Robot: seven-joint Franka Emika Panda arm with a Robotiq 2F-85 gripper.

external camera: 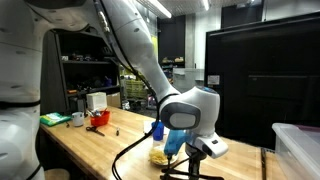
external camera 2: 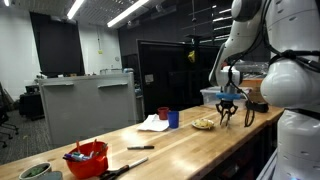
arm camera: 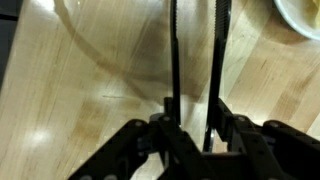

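My gripper points at the bare wooden table (arm camera: 110, 110) in the wrist view. Its two long black fingers (arm camera: 217, 70) stand apart, and only wood shows between them. Part of a white bowl (arm camera: 290, 18) with something yellow in it lies beyond the fingers, at the top right corner. In exterior view 2 the gripper (external camera 2: 228, 114) is to the right of the bowl (external camera 2: 203, 124), low over the far end of the table. Exterior view 1 shows the bowl's yellow contents (external camera: 157, 157) partly behind the arm.
A blue cup (external camera 2: 173, 119), a red cup (external camera 2: 163, 113) and a white cloth (external camera 2: 153, 124) are near the bowl. Farther off are a red basket (external camera 2: 88, 158) and dark-handled tools (external camera 2: 125, 167). A large pale bin (external camera: 297, 145) stands at the right. Much of the middle table is clear.
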